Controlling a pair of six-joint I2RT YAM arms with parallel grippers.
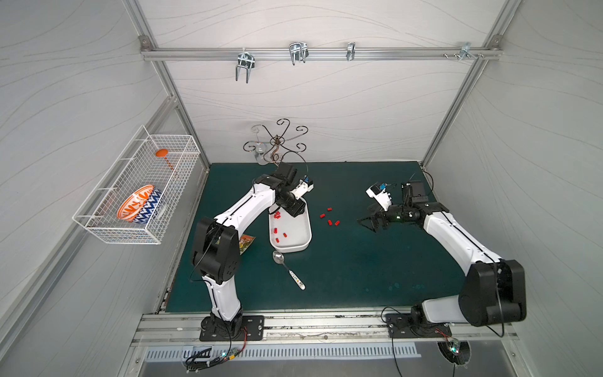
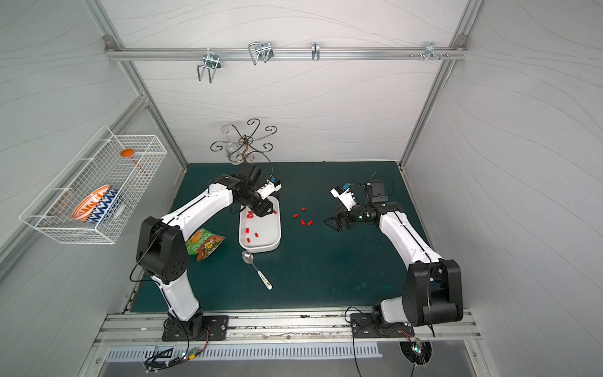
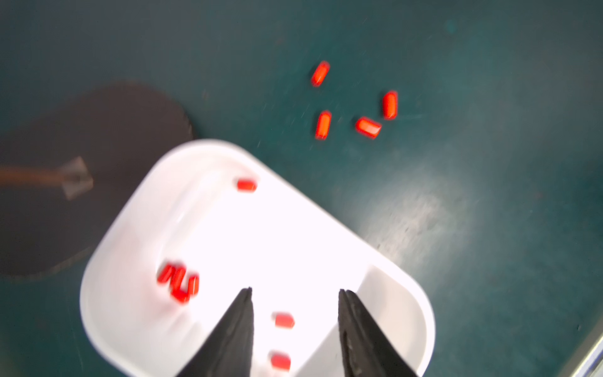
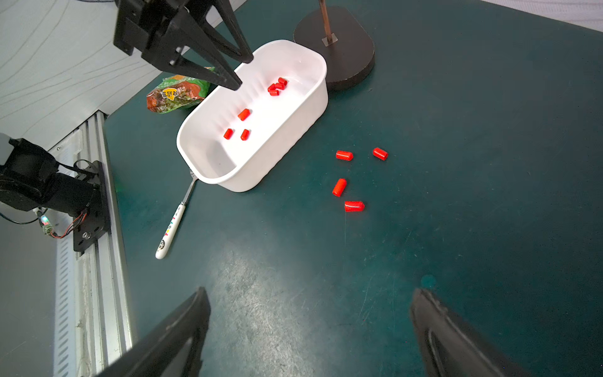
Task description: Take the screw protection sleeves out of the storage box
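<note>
The white storage box [image 1: 290, 242] [image 4: 213, 164] sits left of table centre with several red sleeves [image 3: 179, 276] [image 4: 244, 115] inside. Several more red sleeves [image 3: 323, 125] [image 4: 339, 186] lie on the table to its right. My left gripper [image 1: 295, 209] hangs over the box, fingers apart, nothing between them, above two sleeves in the left wrist view. My right gripper [image 1: 370, 223] stands open over the table right of the loose sleeves, holding nothing.
A metal stand with a dark base [image 4: 345, 56] is behind the box. A snack packet [image 2: 207, 245] lies left of it, a spoon [image 2: 263, 279] in front. A wire basket [image 1: 138, 232] is on the left wall. The right table area is clear.
</note>
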